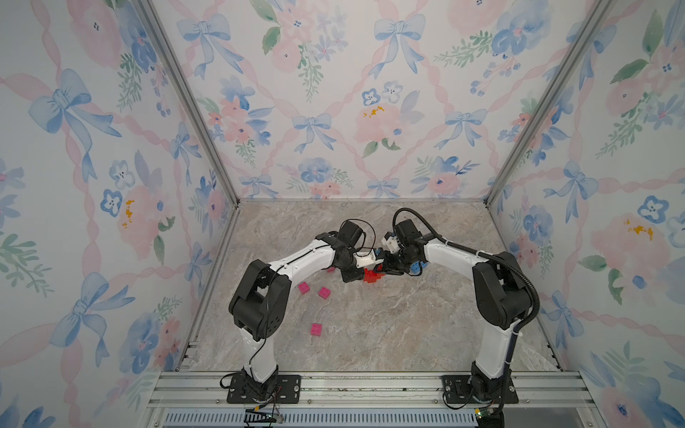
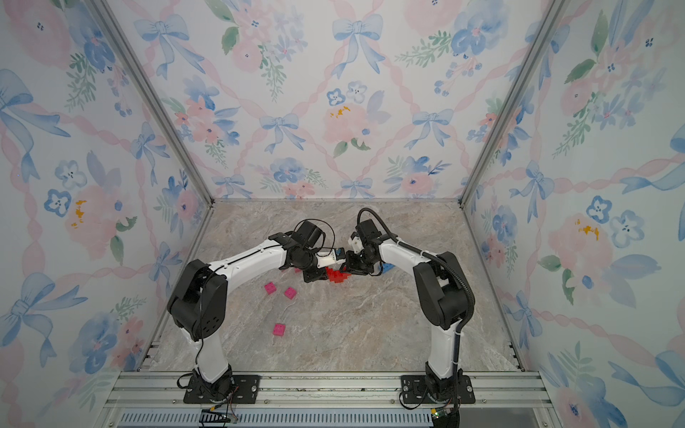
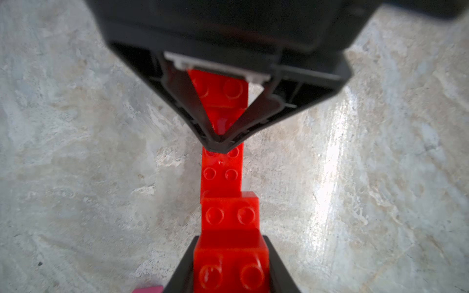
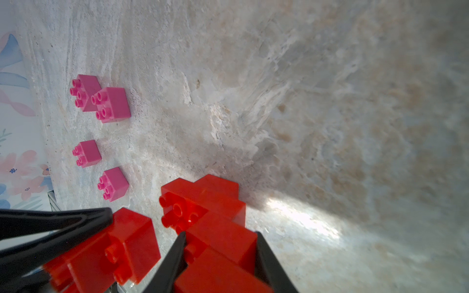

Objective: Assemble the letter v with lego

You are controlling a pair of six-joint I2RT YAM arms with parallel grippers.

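Observation:
In the left wrist view, my left gripper is shut on a stack of red bricks [image 3: 229,263]. Beyond and below it, a red assembly [image 3: 221,178] runs up the view to my right gripper. The right wrist view shows my right gripper shut on one end of that stepped red assembly [image 4: 215,195]. Left of it, the left gripper's fingers [image 4: 88,219] clasp the other red stack [image 4: 132,244], with a gap showing between the two red pieces. From above, both grippers are close together and largely hide the bricks.
Pink bricks [image 1: 324,292] lie loose at left, one of them [image 1: 316,329] nearer the front. Something blue [image 1: 416,267] is partly hidden by the right gripper. The table [image 1: 428,328] is clear at front centre and right.

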